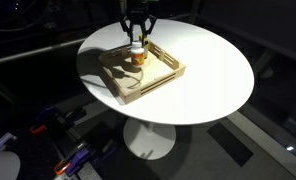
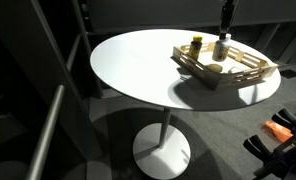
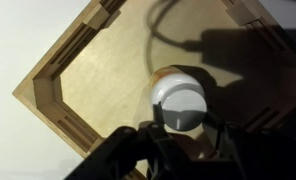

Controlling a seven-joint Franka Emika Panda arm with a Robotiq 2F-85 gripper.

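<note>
A white-capped bottle with an orange label (image 1: 137,57) is upright over the wooden tray (image 1: 138,95) on the round white table. Above it, my gripper (image 1: 137,41) is shut on its top. Looking down in the wrist view, the round white cap (image 3: 183,105) sits between the dark fingers. The second exterior view also has this bottle (image 2: 221,48) under the gripper, near a darker bottle with a yellow cap (image 2: 196,45). Whether its base touches the tray floor is hard to tell.
A small tan round item (image 2: 215,68) lies low in the tray. Slatted low walls (image 3: 73,45) enclose the tray. Wide bare tabletop (image 1: 213,75) extends to the tray's right in the first exterior view.
</note>
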